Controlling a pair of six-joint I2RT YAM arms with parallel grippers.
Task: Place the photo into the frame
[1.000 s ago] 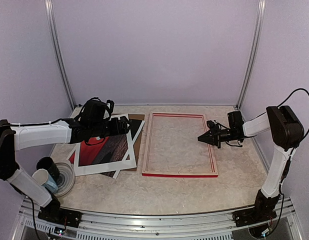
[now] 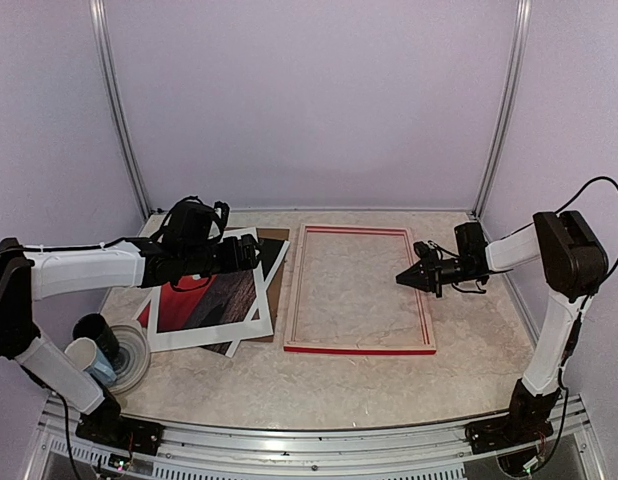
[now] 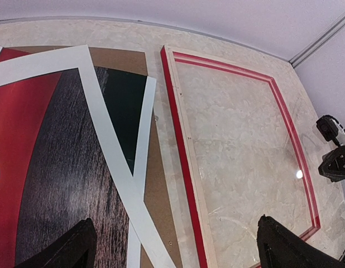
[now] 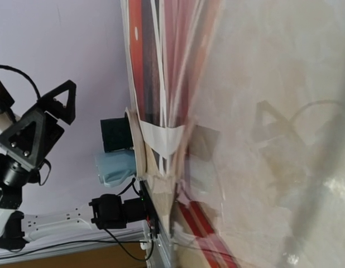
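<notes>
The photo [image 2: 204, 310], a red and dark print with a white border, lies on the table at the left. Beneath it is another white-edged print [image 3: 143, 125] on a brown board [image 3: 159, 204]. Just right of these lies the red and pale wood frame [image 2: 359, 350], flat, with a clear area inside. Over the photo's right part hangs my left gripper [image 2: 251, 250], its black fingers [image 3: 290, 243] spread wide with nothing between them. At the frame's right side, my right gripper [image 2: 401, 282] is shut; nothing shows in it, and its fingers are out of sight in the right wrist view.
At the front left stand a dark cup [image 2: 96, 335] and a light blue mug [image 2: 89, 358], close to a round pale dish [image 2: 135, 360]. Walls close in the back and sides. Open table lies in front of the frame.
The left arm has shifted very slightly since a second ago. The right arm, the photo and the frame are where they were.
</notes>
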